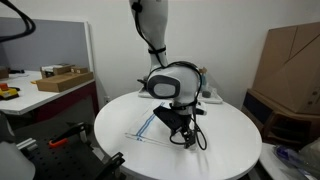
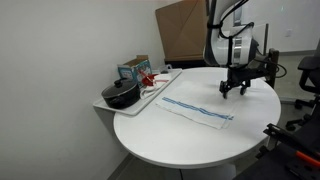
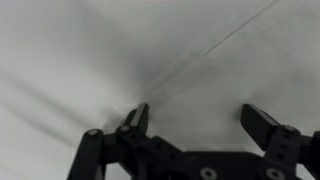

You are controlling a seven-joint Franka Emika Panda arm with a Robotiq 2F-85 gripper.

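A white cloth [image 2: 195, 111] with a blue stripe along one side lies flat on the round white table [image 2: 165, 145]. My gripper [image 1: 188, 139] is low over the cloth's edge on the side away from the stripe, with the arm hiding part of the cloth in exterior view 1. From the other side, the gripper [image 2: 233, 93] appears at that same edge, close to the surface. In the wrist view the black fingers [image 3: 138, 118] stand wide apart, nothing gripped between them. A hem of the cloth [image 3: 215, 80] runs diagonally beyond the fingertips; whether they touch it, I cannot tell.
Along the table's far side stands a tray [image 2: 151, 97] holding a dark lidded pot [image 2: 121, 94] and several small items. Cardboard boxes [image 1: 290, 65] are off the table to the right. Bare tabletop surrounds the cloth.
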